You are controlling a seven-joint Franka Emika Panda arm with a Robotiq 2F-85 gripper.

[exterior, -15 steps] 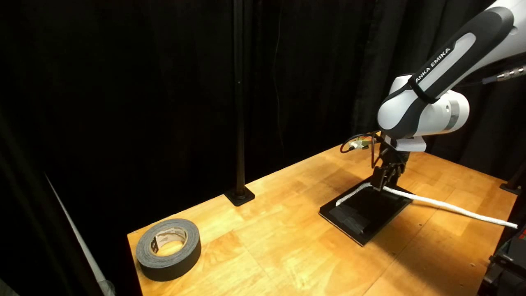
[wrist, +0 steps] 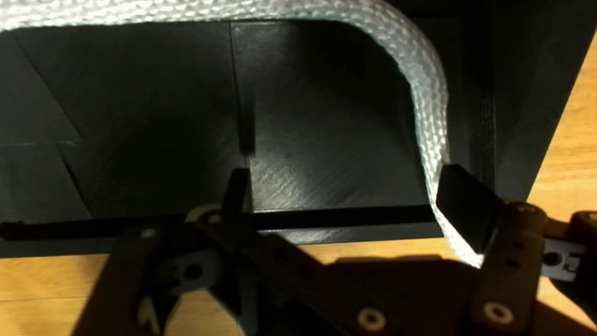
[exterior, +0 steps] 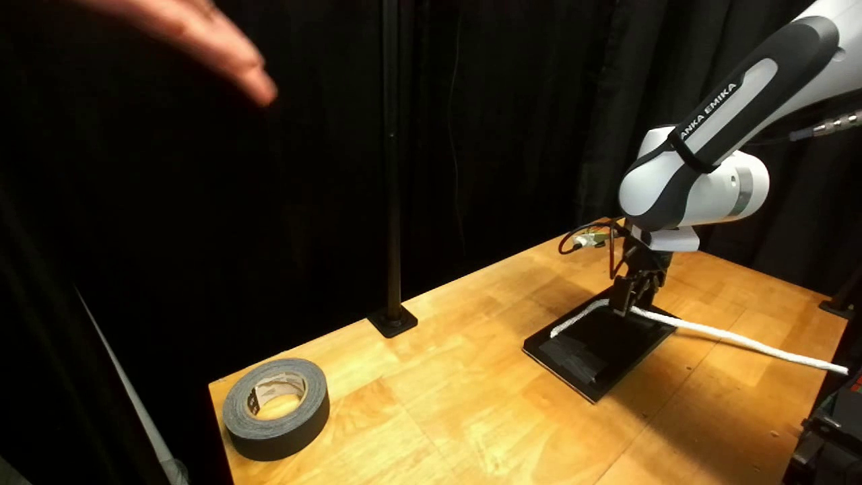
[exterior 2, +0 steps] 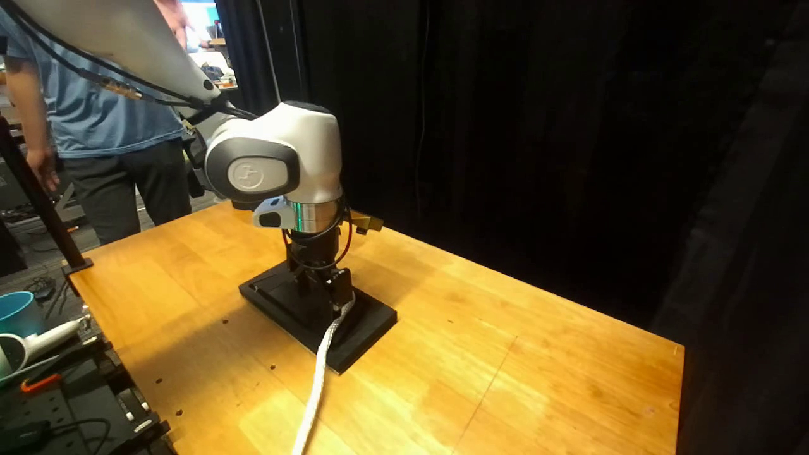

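Observation:
A white braided rope (wrist: 431, 106) bends across a black rectangular tray (exterior: 578, 356) lying on the wooden table. In the wrist view its bend lies at the upper right, and from there it runs down along the inner side of the right finger (wrist: 467, 204). Wide apart, the fingers of my gripper stand low over the tray, with the left finger (wrist: 238, 193) well clear of the rope. Whether the rope touches the right finger is hard to tell. One long stretch of rope (exterior 2: 320, 371) leaves the tray and trails over the table.
A roll of grey tape (exterior: 276, 408) sits at a corner of the table. A post base (exterior: 392, 322) stands at the table edge. Someone's hand (exterior: 214, 40) reaches in at upper left, high above the table. Most of the tabletop is bare.
A hand has come into the upper left of exterior view 1. The arm has hardly moved, and the rope, tray and tape lie as before.

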